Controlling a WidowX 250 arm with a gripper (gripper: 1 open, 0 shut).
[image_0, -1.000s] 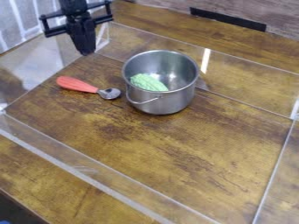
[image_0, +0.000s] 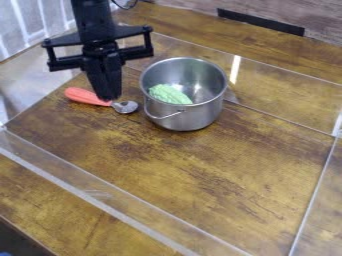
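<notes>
The black gripper (image_0: 107, 84) hangs at the upper left, its fingertips over the red-handled spoon (image_0: 83, 95), which lies on the wooden table with its metal end (image_0: 124, 106) toward the pot; the gripper looks shut, with nothing visible between its fingers. A steel pot (image_0: 194, 110) stands right of it, holding a pale green item (image_0: 170, 94).
The wooden table (image_0: 214, 190) is clear in front and to the right. Transparent strips or panels run along its edges, and a dark edge shows at the lower left corner.
The gripper has come forward and down in the view, from the back left to over the spoon. The spoon and pot have not visibly moved.
</notes>
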